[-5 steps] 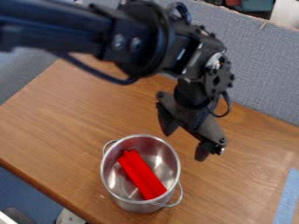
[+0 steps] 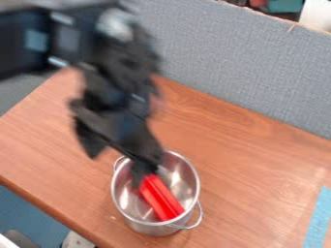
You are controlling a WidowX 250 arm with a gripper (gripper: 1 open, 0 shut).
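My gripper, dark and blurred by motion, hangs over the upper left of a steel pot with two wire handles. It is open, one finger near or over the pot's rim. A red block lies inside the pot, its upper end partly hidden behind the gripper.
The wooden table is clear to the right and at the left, with a blue tape strip at the right edge. A grey padded wall runs along the back.
My gripper has swept left from the right of the pot to above its upper left part. The pot and red block appear in the same place.
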